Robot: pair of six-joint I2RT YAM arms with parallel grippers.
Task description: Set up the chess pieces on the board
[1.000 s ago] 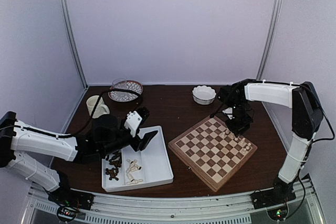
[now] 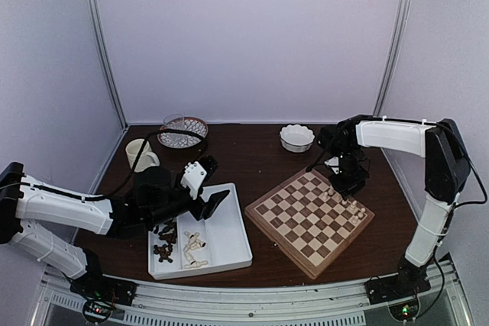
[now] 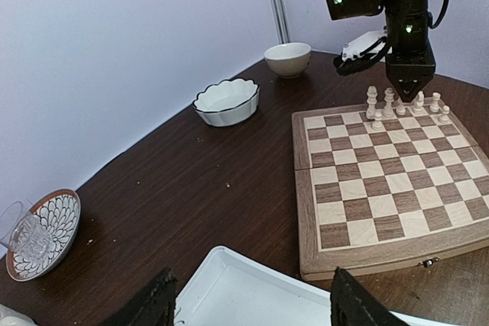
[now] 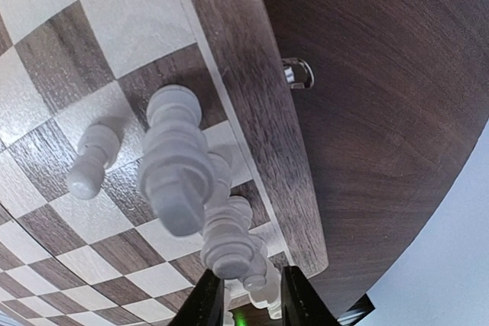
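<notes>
The wooden chessboard (image 2: 286, 243) lies at the right of the table, with several light pieces on its far right side. In the right wrist view, a tall light piece (image 4: 176, 162) and a small pawn (image 4: 95, 159) stand upright on it. My right gripper is partly open over the row of pieces (image 4: 229, 238); some show in the gap, and contact cannot be made out. Over the white tray (image 2: 241, 246) my left gripper hangs open, nothing between its fingers. Dark pieces (image 2: 163, 251) and light pieces (image 2: 193, 250) lie in the tray.
A white bowl (image 2: 296, 138) stands behind the board. At the back left are a patterned bowl (image 2: 197, 127) with a clear glass (image 3: 29, 236) in it, and a cream mug (image 2: 143, 156). Bare table (image 3: 206, 181) lies between tray and bowls.
</notes>
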